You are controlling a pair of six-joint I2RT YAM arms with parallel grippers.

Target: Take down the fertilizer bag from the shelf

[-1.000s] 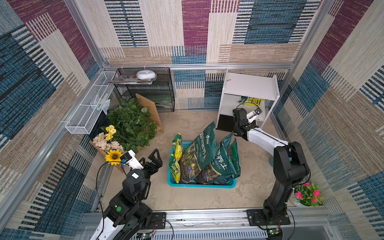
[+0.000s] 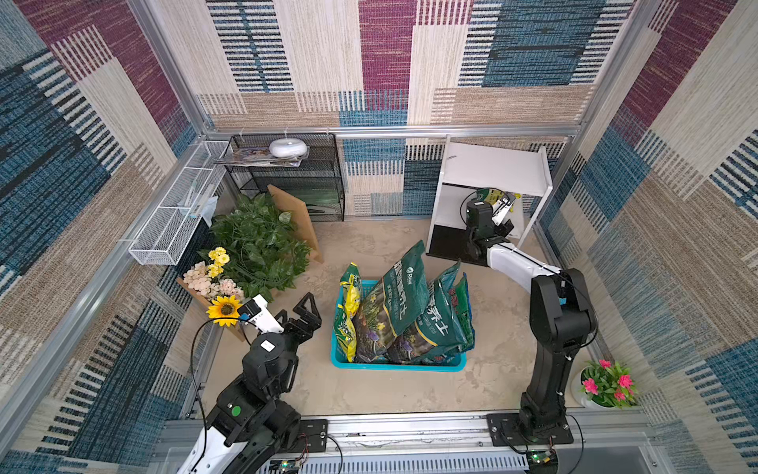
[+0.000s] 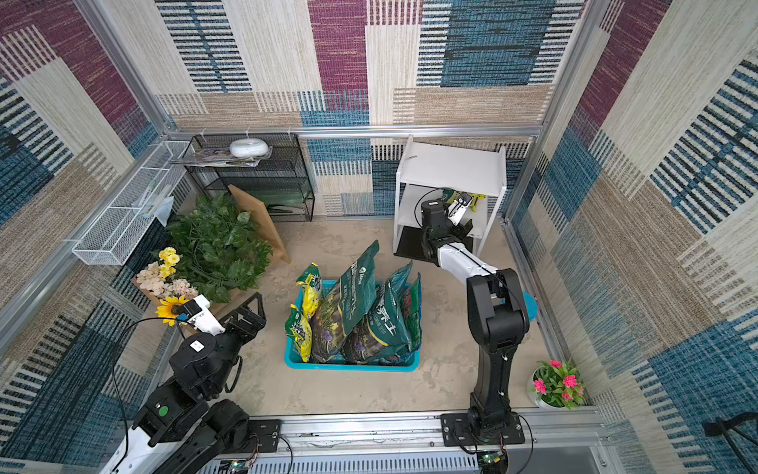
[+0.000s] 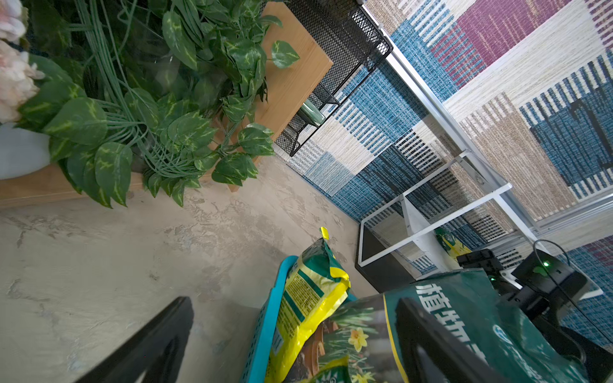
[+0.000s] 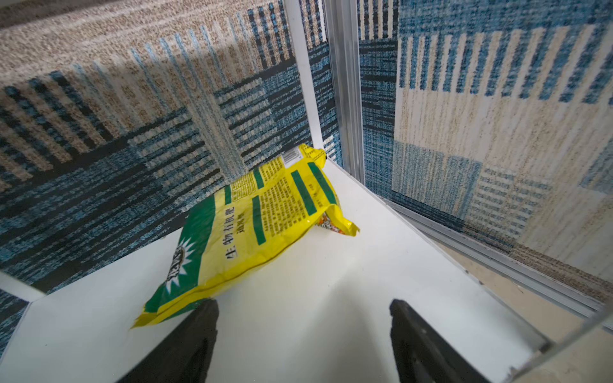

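A yellow and green fertilizer bag (image 5: pixel 255 220) lies flat on the white middle board of the shelf (image 5: pixel 306 300), towards its back edge, in the right wrist view. Nearer the camera, my right gripper is open, its fingers apart with only bare board between them; the bag is beyond the fingertips, slightly left. From above, the right arm reaches into the white shelf unit (image 2: pixel 493 166) and partly covers the bag. My left gripper (image 2: pixel 308 312) hangs open and empty, left of the blue basket; its fingers (image 4: pixel 150 344) are spread in the left wrist view.
The blue basket (image 2: pixel 394 365) at mid-table is filled with several upright bags (image 2: pixel 391 304). Leafy plants (image 2: pixel 256 241) and flowers crowd the left side. A pink-flowered pot (image 2: pixel 608 384) stands front right. The shelf's top board and side posts bound the opening around the right arm.
My right gripper has advanced deeper into the shelf, towards the bag, and now covers more of it from above. The left arm has stayed still.
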